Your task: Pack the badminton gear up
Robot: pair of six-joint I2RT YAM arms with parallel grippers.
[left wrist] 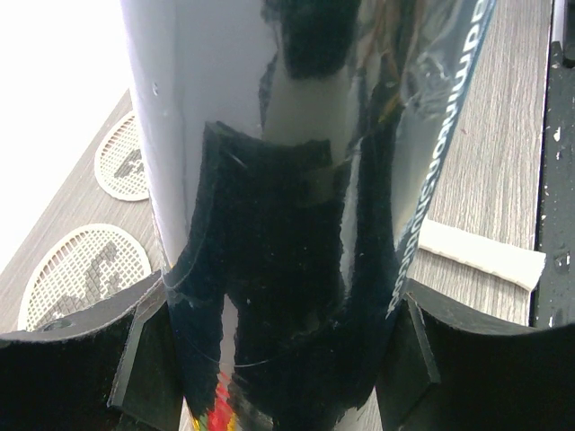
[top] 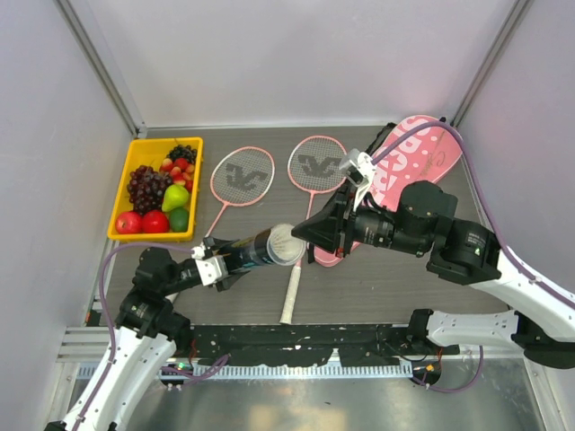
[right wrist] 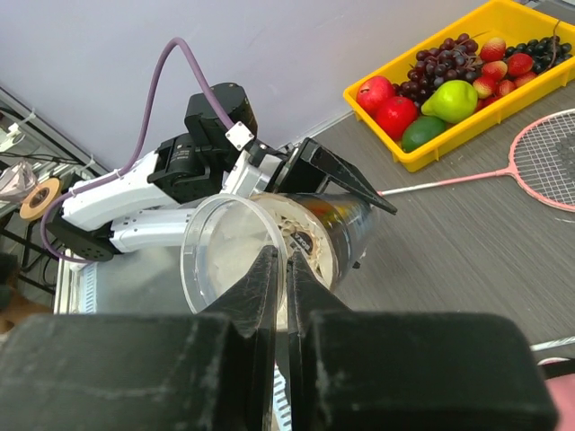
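Note:
The shuttlecock tube (top: pixel 252 253) (left wrist: pixel 278 224) (right wrist: pixel 346 233) lies tilted in my left gripper (top: pixel 220 262), which is shut on it. My right gripper (top: pixel 314 232) holds a clear plastic lid (right wrist: pixel 202 260) by its rim at the tube's open end, where pale shuttlecocks show inside. Two pink rackets (top: pixel 243 175) (top: pixel 316 163) lie on the grey table, partly under the arms. The pink racket bag (top: pixel 418 148) lies at the right, partly behind my right arm.
A yellow tray (top: pixel 126 206) (right wrist: pixel 368 121) of fruit stands at the back left. Bare table (top: pixel 260 301) shows at the front and between the rackets. Pale walls close in the sides and back.

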